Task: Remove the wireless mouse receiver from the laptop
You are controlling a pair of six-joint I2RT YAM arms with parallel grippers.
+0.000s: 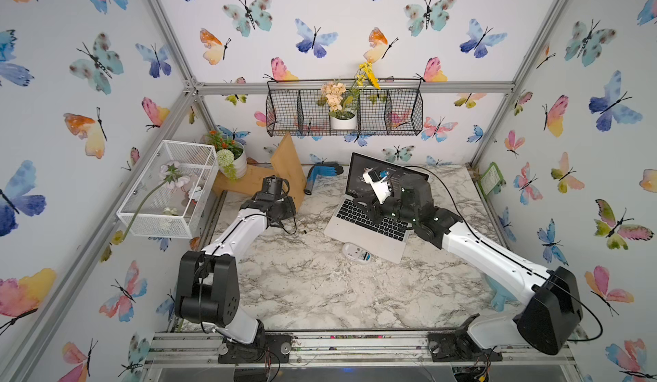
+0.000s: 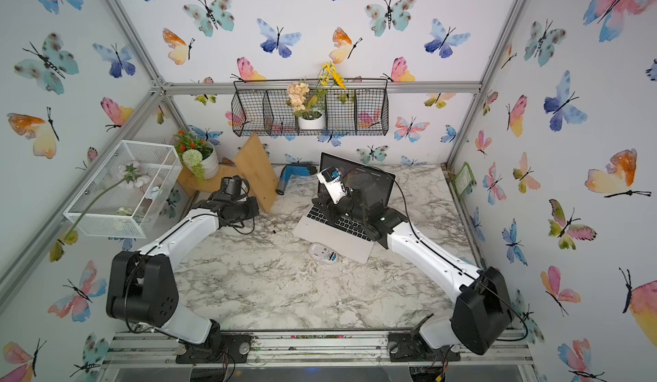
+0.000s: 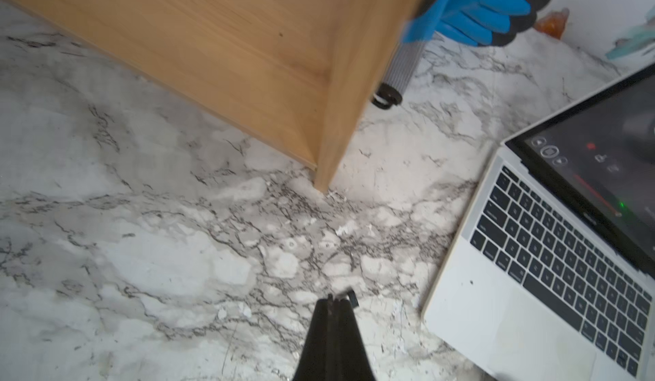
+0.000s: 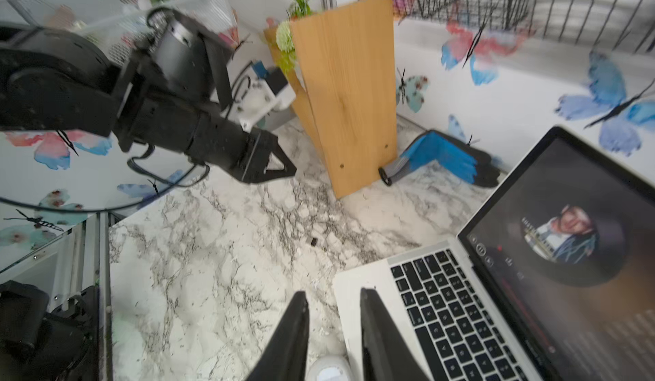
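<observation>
The open silver laptop stands right of centre on the marble table, a white mouse just in front of it. A small black piece, possibly a receiver, lies on the table left of the laptop; it shows just beyond my left gripper's fingertips in the left wrist view. My left gripper is shut, nothing visible held. My right gripper hangs over the laptop's keyboard and mouse area, fingers part open, nothing seen between them.
A wooden board stands at the back left, beside a blue glove item. A planter, a white mesh basket and a wall wire basket surround the space. The front table area is clear except for a light blue item at the right, partly hidden by my right arm.
</observation>
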